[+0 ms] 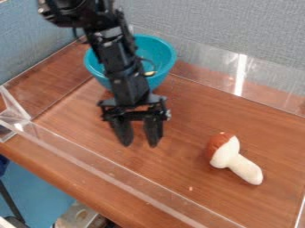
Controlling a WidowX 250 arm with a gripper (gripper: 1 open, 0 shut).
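Observation:
My black gripper (138, 134) hangs low over the wooden table at centre-left, fingers apart and pointing down, nothing between them. Behind the arm sits a blue bowl (160, 57), partly hidden by it, with something small and yellowish inside. To the right of the gripper a toy mushroom (240, 166) with a red-brown cap and white stem lies on its side on the table.
The wooden table (167, 183) is clear around the gripper and in front of it. Clear plastic borders run along the back and front left. A grey-blue padded wall stands behind.

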